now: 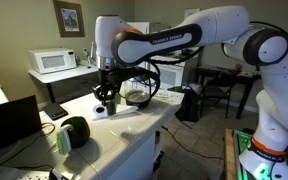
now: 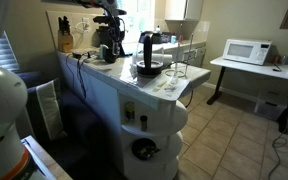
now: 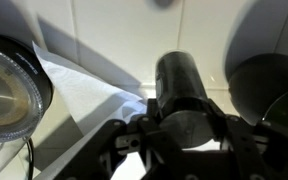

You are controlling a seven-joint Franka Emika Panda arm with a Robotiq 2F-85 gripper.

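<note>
My gripper is shut on a dark cylindrical object point(image 3: 179, 75) with a rounded, shiny end, its length running up the picture in the wrist view. A white sheet, paper or cloth point(image 3: 79, 90), lies on the light tiled counter below and to the left. In exterior view 1 my gripper point(image 1: 106, 104) hangs over the counter point(image 1: 109, 150), between the dark round pot on the left and the white items behind. The held object is too small there to make out. In exterior view 2 the gripper point(image 2: 116, 48) is small and dark above the far counter.
A round pan with a glass lid point(image 3: 9, 90) stands left in the wrist view, and a dark round vessel point(image 3: 269, 85) right. A dark pot point(image 1: 76, 131) and a monitor point(image 1: 14, 128) sit left in exterior view 1. The near right end of the counter is clear.
</note>
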